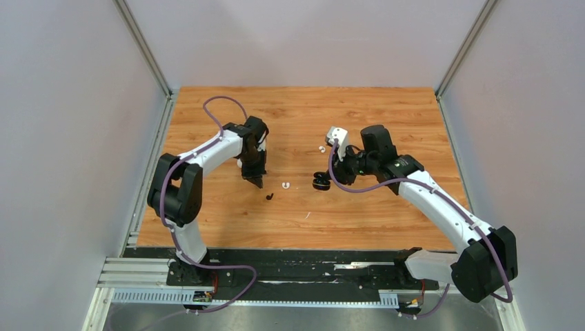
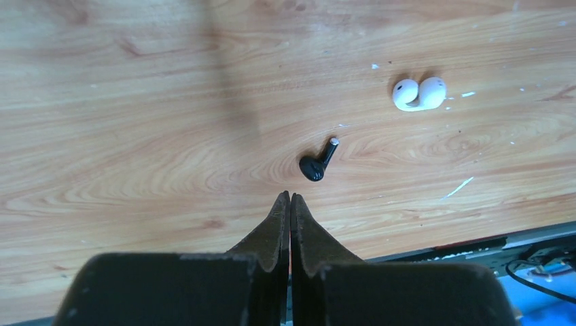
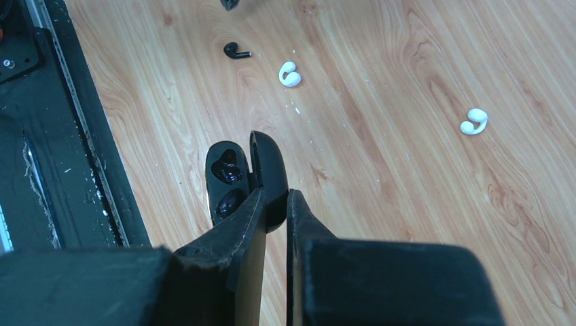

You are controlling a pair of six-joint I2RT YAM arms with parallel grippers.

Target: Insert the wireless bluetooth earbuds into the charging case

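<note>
One black earbud [image 2: 313,167] lies on the wood, its stem pointing away from my left gripper in the left wrist view. That gripper is shut with nothing between its fingertips and is apart from the earbud. In the top view, the left gripper [image 1: 259,183] hangs just up and left of the earbud [image 1: 269,196]. The black charging case [image 3: 227,175] stands with its lid raised. My right gripper is shut on the case by its lid side. One slot shows a heart-shaped hollow; a glossy rounded form fills the other, possibly an earbud.
Small white curved pieces lie on the table: one [image 1: 285,185] between the grippers, another [image 1: 322,149] farther back. A white chip [image 1: 308,215] lies nearer the front. Bare wood surrounds the black earbud, and the dark front edge [image 1: 296,256] borders the table.
</note>
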